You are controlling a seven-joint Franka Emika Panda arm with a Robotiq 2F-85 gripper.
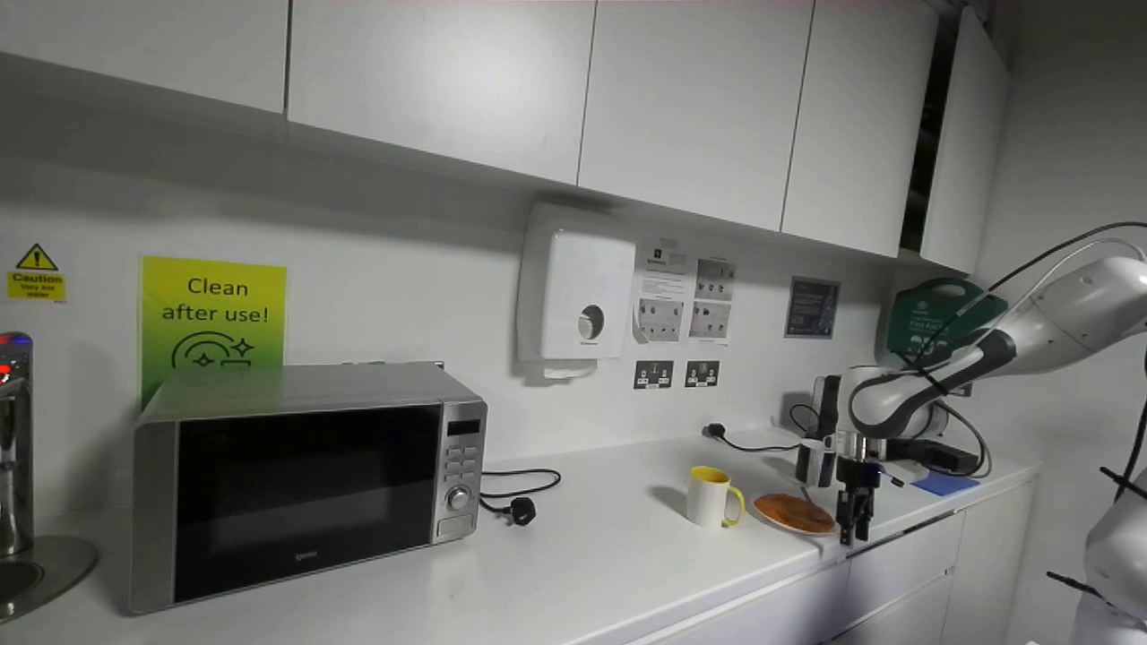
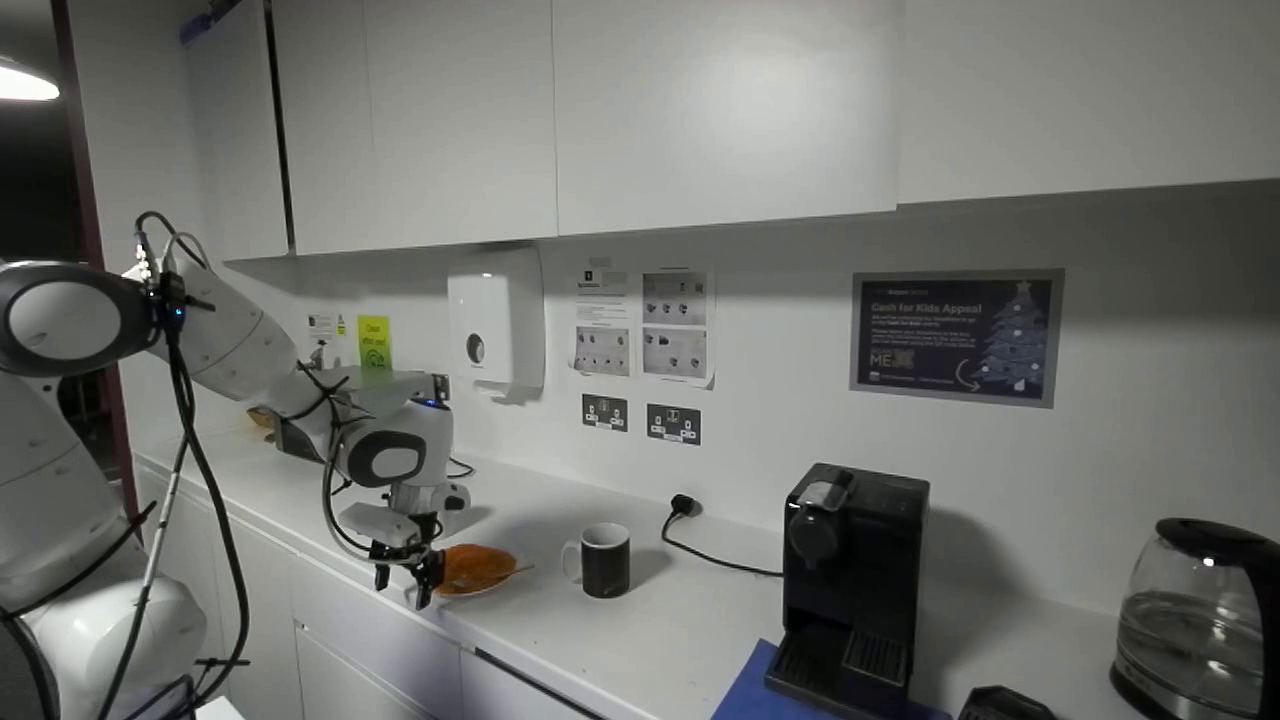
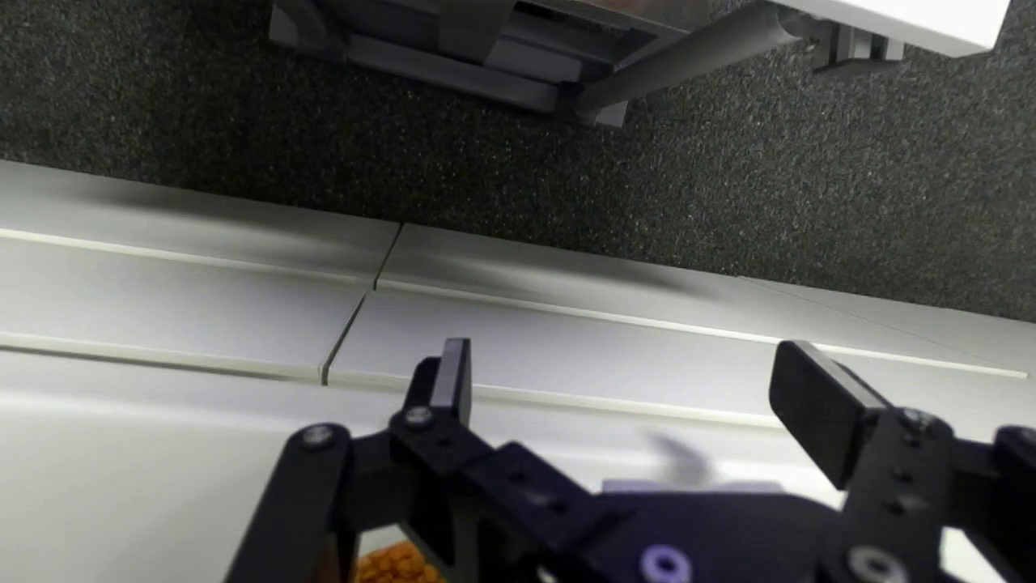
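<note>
My gripper is open, its two black fingers wide apart with only the counter's front edge and drawer fronts below them. In the first exterior view the gripper (image 1: 855, 537) hangs at the counter's front edge, just right of a plate of orange food (image 1: 793, 512). The second exterior view puts the gripper (image 2: 403, 578) left of that plate (image 2: 477, 569), at the counter's edge. A little of the orange food (image 3: 398, 563) shows at the bottom of the wrist view. A white mug with yellow inside (image 1: 707, 496) and a black-and-white mug (image 2: 603, 560) stand near the plate.
A microwave (image 1: 312, 484) stands on the left of the counter (image 1: 602, 548). A coffee machine (image 2: 852, 576) on a blue mat and a glass kettle (image 2: 1194, 624) are at the other end. Open counter lies between microwave and yellow mug.
</note>
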